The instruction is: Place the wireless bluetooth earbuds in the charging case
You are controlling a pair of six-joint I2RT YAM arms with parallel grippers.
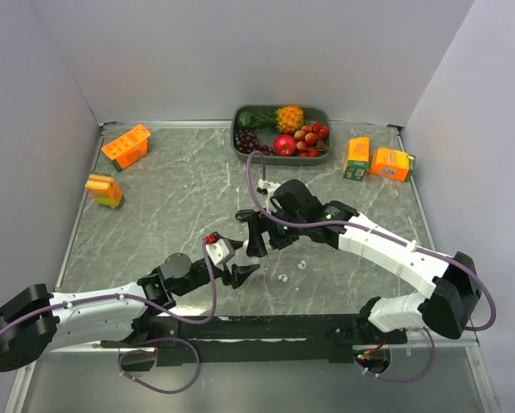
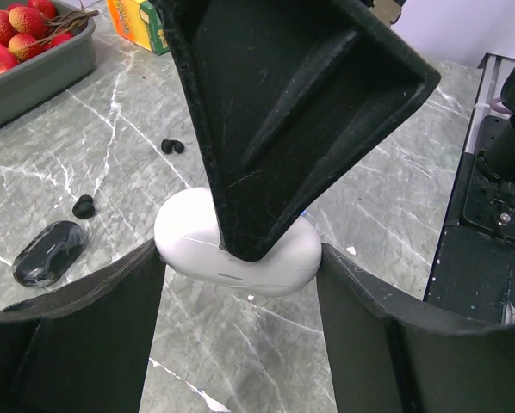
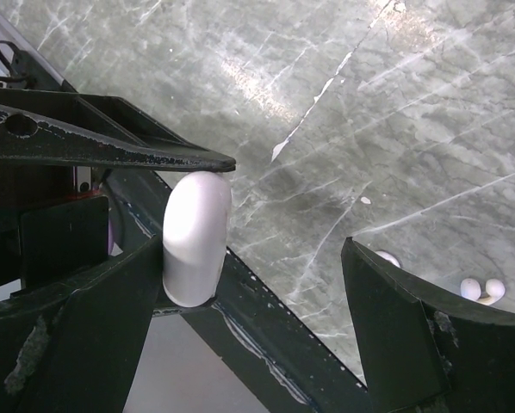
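My left gripper [image 1: 238, 260] is shut on the white charging case, held upright in the right wrist view [image 3: 195, 241]. My right gripper [image 1: 257, 232] stands open over it, one black finger [image 2: 283, 112] in front of the case in the left wrist view. Two white earbuds [image 3: 481, 290] lie on the table at the right wrist view's lower right; another white piece [image 1: 301, 265] lies near them in the top view. A black oval case [image 2: 49, 254] and small black earbuds [image 2: 172, 146] lie on the marble table.
A grey tray of fruit [image 1: 240, 151] sits at the back. Orange cartons [image 1: 357, 158] stand at the back right and others [image 1: 104, 189] at the left. A dark bar [image 1: 266, 327] runs along the front edge.
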